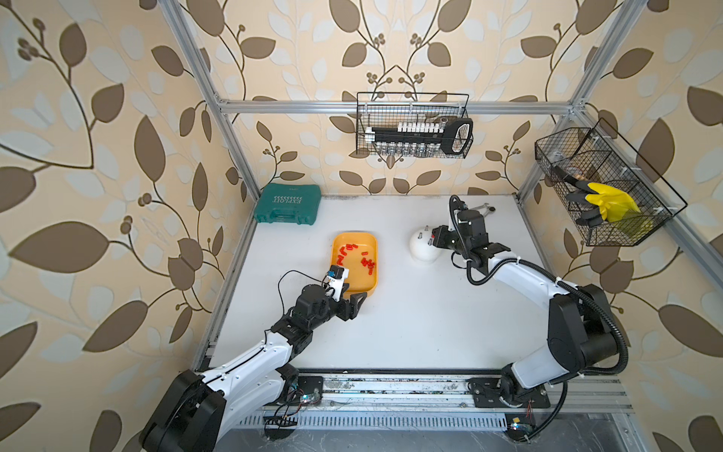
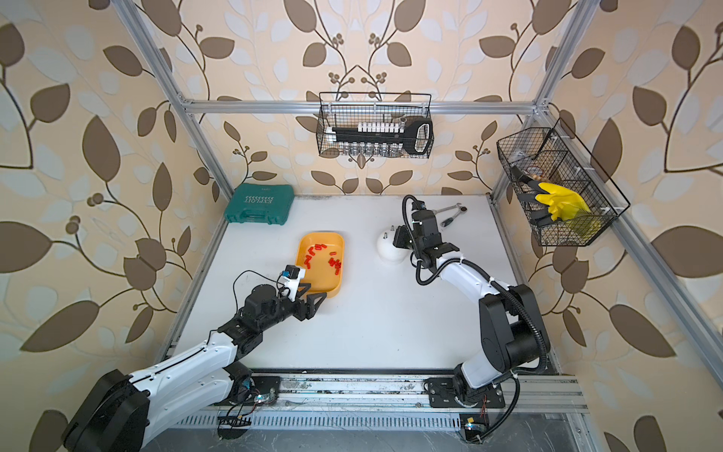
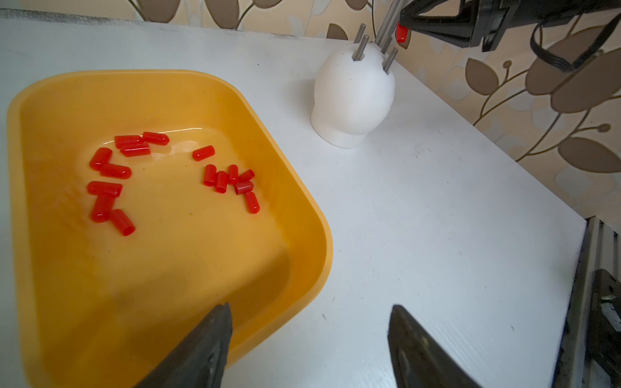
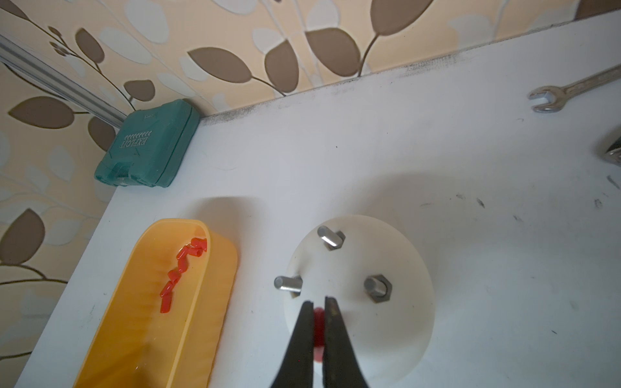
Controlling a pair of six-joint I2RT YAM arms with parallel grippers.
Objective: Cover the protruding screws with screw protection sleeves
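A white dome (image 3: 349, 97) with several upright metal screws (image 4: 328, 236) stands on the table, right of the orange tray (image 1: 354, 278). Loose red sleeves (image 3: 103, 187) lie in the tray. My right gripper is above the dome, shut on a red sleeve (image 3: 401, 33) whose end shows below the fingers. The screws in view in the right wrist view are bare. My left gripper hangs over the tray's near right edge, open with nothing between its fingers.
A green case (image 1: 288, 203) lies at the back left. A wrench (image 4: 553, 98) and another tool lie behind the dome at the back right. Wire baskets (image 2: 374, 128) hang on the frame. The front middle of the table is clear.
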